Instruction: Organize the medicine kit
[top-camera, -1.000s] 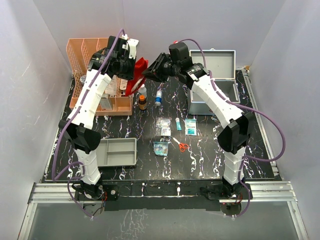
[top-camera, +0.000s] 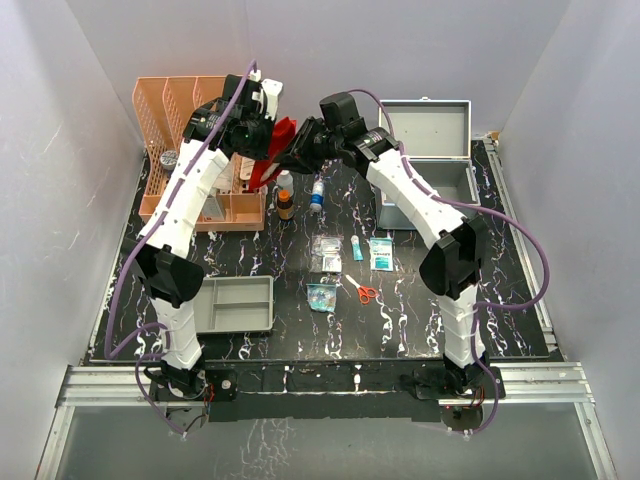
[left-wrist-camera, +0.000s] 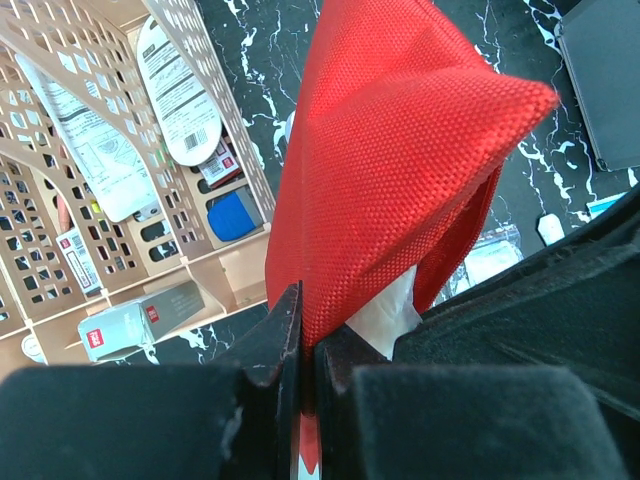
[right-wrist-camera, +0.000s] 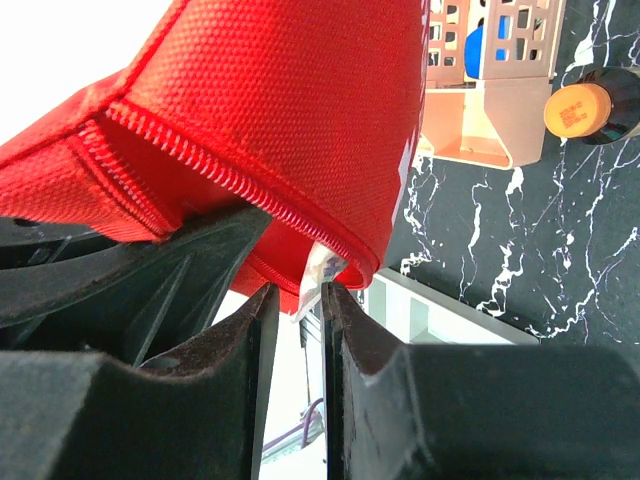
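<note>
A red zippered pouch (top-camera: 272, 155) hangs above the table beside the organizer. In the left wrist view, my left gripper is shut on the fabric of the red pouch (left-wrist-camera: 380, 140). A white item (left-wrist-camera: 388, 315) shows inside the mouth of the pouch. From the right, my right gripper faces the unzipped mouth. Its two fingers stand slightly apart, with the tip of the white item (right-wrist-camera: 320, 268) showing between and just beyond them; no contact can be made out. The pouch covers much of the right wrist view.
A peach organizer (top-camera: 245, 212) with filled compartments stands at back left. A brown bottle (top-camera: 285, 205) and a blue-white bottle (top-camera: 317, 195) are below the grippers. Orange scissors (top-camera: 366, 293) and several packets lie mid-table. A grey tray (top-camera: 233, 325) is front left; an open grey box (top-camera: 400, 215), back right.
Over the last second my right gripper has moved left, up to the pouch mouth. The left arm and the pouch have shifted only slightly; the table items are unmoved.
</note>
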